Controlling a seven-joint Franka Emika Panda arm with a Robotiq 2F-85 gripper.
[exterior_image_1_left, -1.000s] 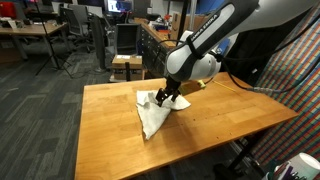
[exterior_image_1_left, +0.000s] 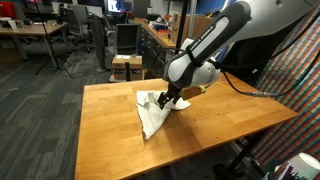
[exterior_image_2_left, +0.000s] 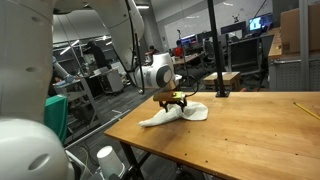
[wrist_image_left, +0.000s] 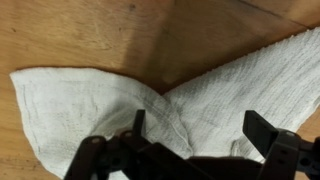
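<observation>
A white cloth (exterior_image_1_left: 153, 117) lies crumpled on the wooden table (exterior_image_1_left: 105, 130), with folds where its parts overlap. In the wrist view the cloth (wrist_image_left: 235, 100) spreads across the lower half, one arm reaching to the upper right and a rounded flap on the left. My gripper is open over it, its two dark fingertips wide apart and cloth visible in the gap. From the second exterior view the gripper (exterior_image_2_left: 172, 106) stands low over the cloth (exterior_image_2_left: 190, 112); whether the fingertips touch it I cannot tell.
Bare tabletop (exterior_image_2_left: 250, 140) extends to the right in the second exterior view. A chair (exterior_image_1_left: 127, 62) stands beyond the table's far edge. Office desks and chairs fill the background.
The gripper has come down slightly toward the cloth over the last second. The cloth looks unchanged.
</observation>
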